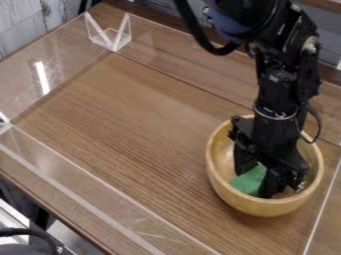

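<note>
A cream-yellow bowl sits at the right of the wooden board, with a green object inside it. My black gripper reaches down from the top right into the bowl, its tips on or right at the green object. The dark fingers overlap, so whether they are closed on it is hard to see.
The wooden surface to the left is mostly bare. A clear plastic piece stands at the upper left. Cables lie at the lower left corner, and a rim runs along the back.
</note>
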